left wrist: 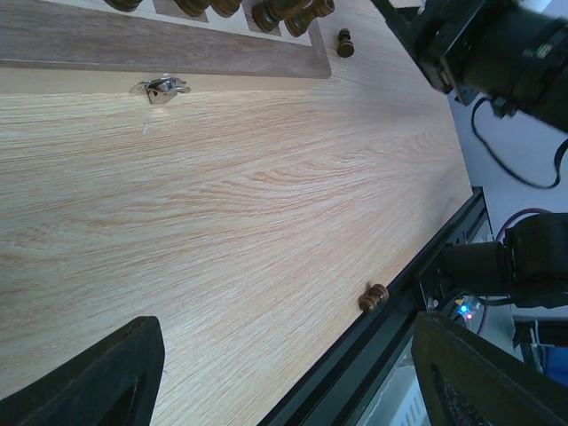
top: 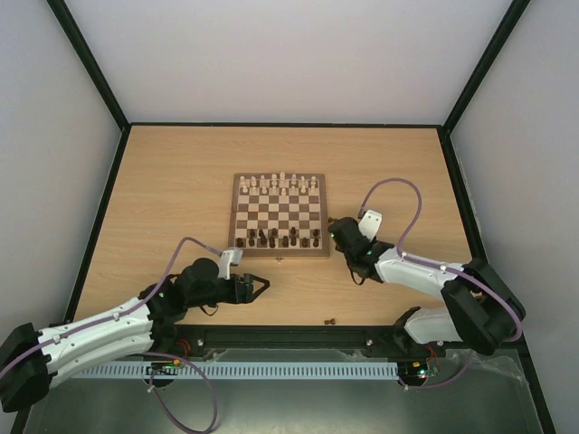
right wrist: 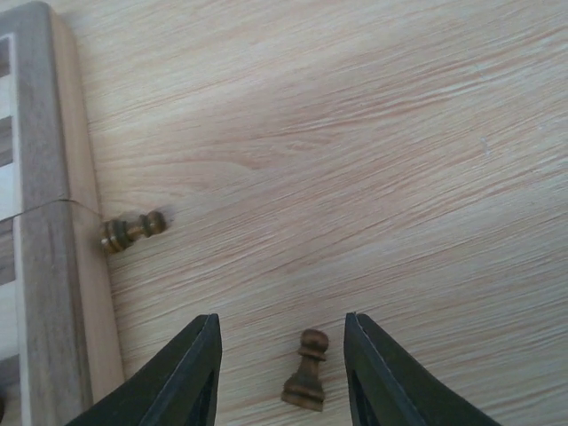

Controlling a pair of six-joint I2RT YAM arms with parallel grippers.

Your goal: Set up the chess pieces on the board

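The chessboard [top: 233,212] lies mid-table, white pieces [top: 273,179] in rows at its far side and dark pieces [top: 262,240] along the near side. Beside the board's right edge, a dark pawn [right wrist: 133,229] lies on its side in the right wrist view. Another dark pawn [right wrist: 305,373] shows between the fingers of my right gripper, which is open and not touching it as far as I can see. My left gripper [top: 268,286] is open and empty over the table in front of the board. One more dark piece [left wrist: 373,296] lies near the table's front edge.
A metal clasp [left wrist: 162,88] sticks out from the board's near edge. The dark frame rail [top: 271,336] runs along the table's front. Bare tabletop [top: 181,181] stretches left of the board and behind it.
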